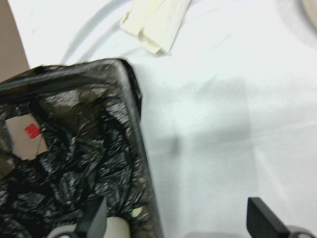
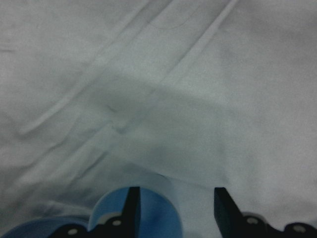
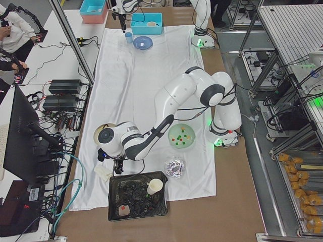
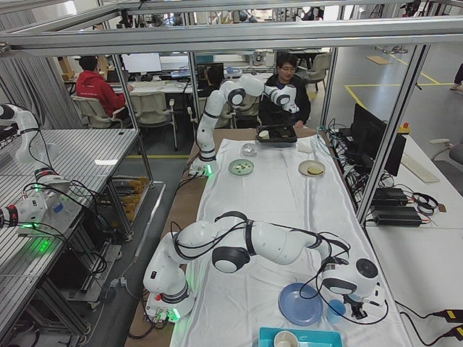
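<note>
A black bag-lined tray [image 3: 117,199] holds a white cup [image 3: 154,186] and a small brown piece [image 1: 27,141]. Above its edge my left gripper stands open and empty, with cream folded napkins [image 1: 163,25] lying past the tray. A beige plate [image 4: 313,168] with a yellow item is mostly hidden by the left arm in the camera left view. At the far end my right gripper is open above the cloth beside a blue cup [image 2: 156,218] and a blue plate [image 4: 300,302].
A green plate with small pieces [image 3: 181,135] and a crumpled foil bundle [image 3: 174,167] lie right of the left arm. A blue bin [image 4: 318,340] with a white cup stands beyond the blue plate. The cloth's middle is clear.
</note>
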